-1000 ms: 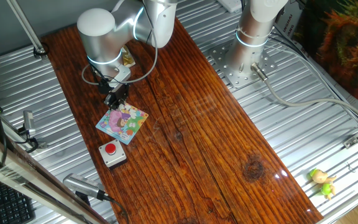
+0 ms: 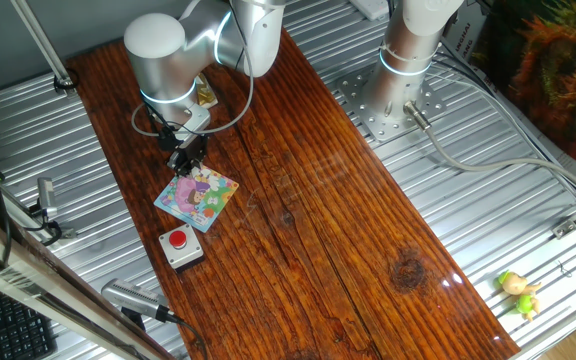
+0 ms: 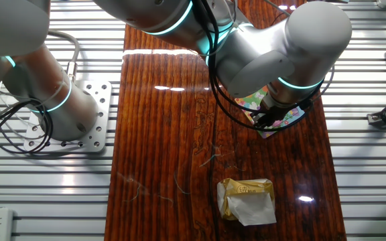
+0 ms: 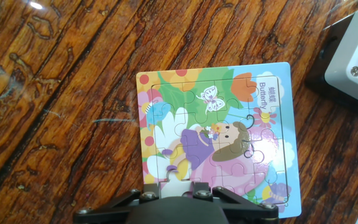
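Note:
A square jigsaw puzzle [image 4: 194,106] with a butterfly fairy picture and the word "Butterfly" lies flat on the wooden table. In exterior view 1 the puzzle [image 2: 197,198] is partly overlapped by my gripper [image 2: 183,165] at its upper edge. From the wrist, the gripper appears over the puzzle's lower left part, its two fingertips apart. A pale, greyish patch shows between them; whether it is an empty slot in the puzzle or a piece in the fingers, I cannot tell. In exterior view 2 the arm covers much of the puzzle [image 3: 252,100].
A white box with a red button [image 2: 178,239] sits close beside the puzzle. An opened tissue pack [image 3: 246,201] lies elsewhere on the table. Past the table's edge are a microphone-like device [image 2: 136,298] and a small green and tan toy [image 2: 519,291]. Much of the tabletop is bare.

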